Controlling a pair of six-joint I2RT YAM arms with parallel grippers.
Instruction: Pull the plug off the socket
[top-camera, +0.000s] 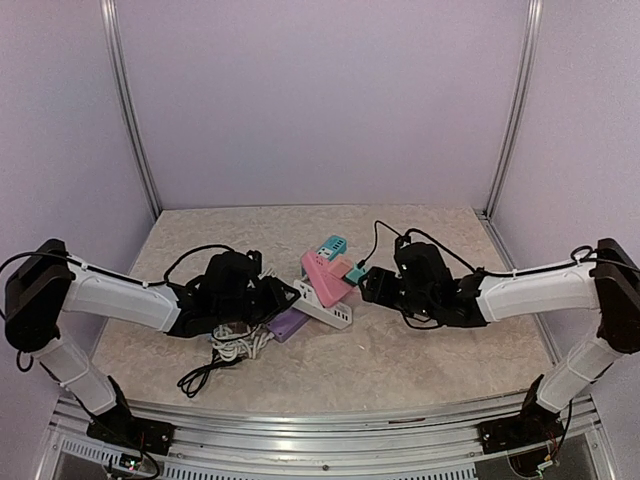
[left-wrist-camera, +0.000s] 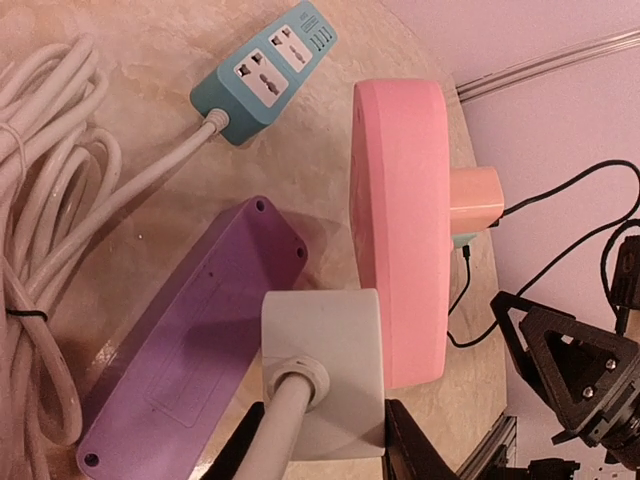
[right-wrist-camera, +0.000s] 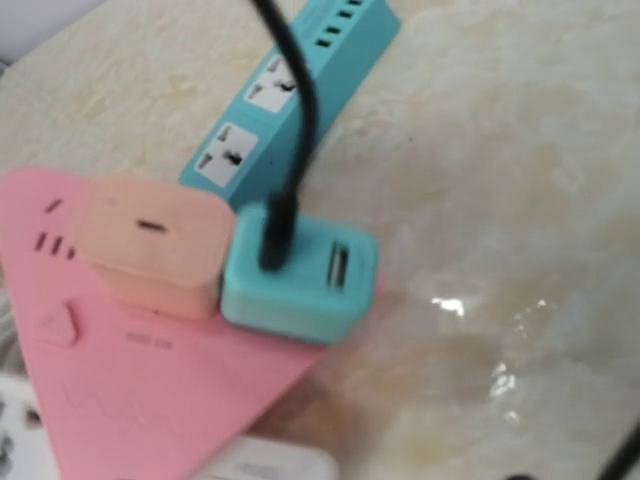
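Observation:
My left gripper is shut on the end of the white power strip (left-wrist-camera: 322, 340), around its cable entry. Against that strip leans the pink triangular socket (left-wrist-camera: 405, 230), seen edge-on in the left wrist view. A peach plug (right-wrist-camera: 155, 240) and a teal plug (right-wrist-camera: 300, 285) sit side by side on its face. The black cable (right-wrist-camera: 300, 110) enters the teal plug. To the right of the plugs, apart from them, my right gripper (top-camera: 370, 288) stands partly open, with nothing visible held. Its fingers lie mostly outside the right wrist view.
A teal power strip (left-wrist-camera: 265, 75) lies behind the pink socket. The purple strip (left-wrist-camera: 190, 340) lies beside the white one, with coiled white cable (left-wrist-camera: 60, 200) to its left. Bare table (top-camera: 450, 370) extends at the front right.

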